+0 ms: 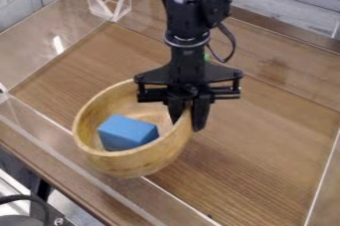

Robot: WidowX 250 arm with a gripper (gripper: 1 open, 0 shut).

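Observation:
My gripper comes down from the top of the view to the right rim of a tan wooden bowl and is shut on that rim. Inside the bowl, toward its front left, lies a blue block. The fingertips are partly hidden against the bowl wall.
The wooden table is clear to the right of the bowl and at the back left. A small green object shows behind the arm, mostly hidden. Clear edging runs along the table's left and front, with black cables at the lower left corner.

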